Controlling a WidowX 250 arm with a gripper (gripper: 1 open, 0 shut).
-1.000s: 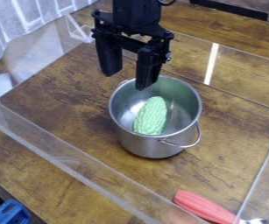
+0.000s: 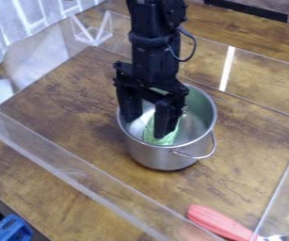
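Observation:
The black gripper (image 2: 150, 118) is lowered into the mouth of a steel pot (image 2: 174, 158) in the centre of the view, its fingers apart on either side of a green, textured oblong object (image 2: 161, 136) inside. Whether the fingers touch the green object cannot be told; part of it is hidden behind the gripper.
A red-handled utensil (image 2: 217, 222) lies at the bottom right. A blue object (image 2: 8, 232) is at the lower left corner. Clear plastic walls border the wooden table (image 2: 65, 113), which is bare left of the pot.
The gripper has come down from above the pot into its mouth, over the green object. The pot has stayed in place.

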